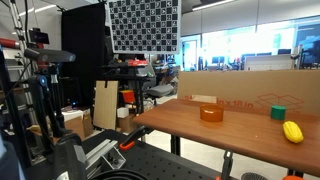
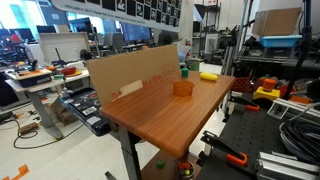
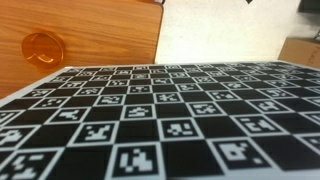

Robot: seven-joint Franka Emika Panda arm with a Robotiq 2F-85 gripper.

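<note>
A checkered marker board [image 1: 145, 27] hangs high over the left of the table in exterior view 1. It crosses the top of exterior view 2 and fills the lower wrist view, where the board [image 3: 140, 118] hides whatever lies behind it. My gripper's fingers show in no view, so their state and any hold on the board cannot be seen. On the wooden table [image 1: 180, 122] sits an orange bowl [image 1: 211, 114], also visible as a round orange bowl [image 3: 43, 48] at upper left in the wrist view. Further right are a green cup [image 1: 278, 112] and a yellow object [image 1: 292, 131].
A cardboard panel [image 2: 130, 78] stands along the table's far side. Dark equipment and cables [image 2: 300, 135] occupy the near side. Much of the tabletop around the bowl is clear.
</note>
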